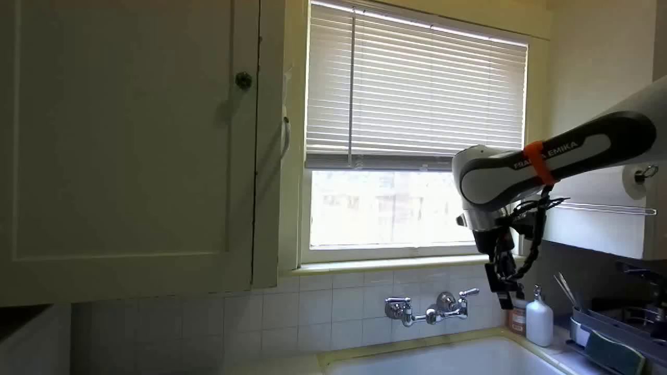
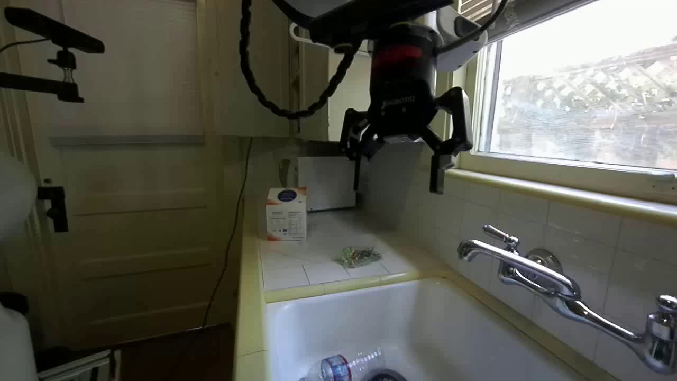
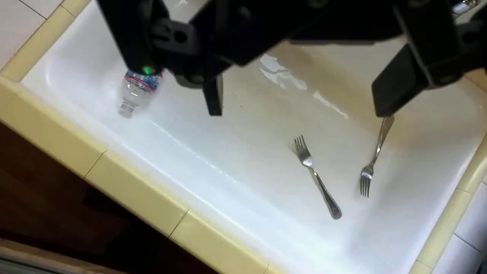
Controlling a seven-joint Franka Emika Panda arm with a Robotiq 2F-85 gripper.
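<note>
High over the white sink, my gripper hangs pointing down, its fingers spread wide and nothing between them. Two metal forks lie apart on the sink floor in the wrist view: one fork near the middle, another fork to its right, its handle end partly covered by a finger. A clear plastic bottle with a blue and red label rests on its side at the sink's left, its upper part hidden behind the gripper. The exterior view from the side also shows this bottle, close to a dark drain.
A chrome faucet juts from the tiled wall over the sink. Behind the sink, the counter holds a white box and a small clear bag. A white pump bottle and a dish rack stand at the right.
</note>
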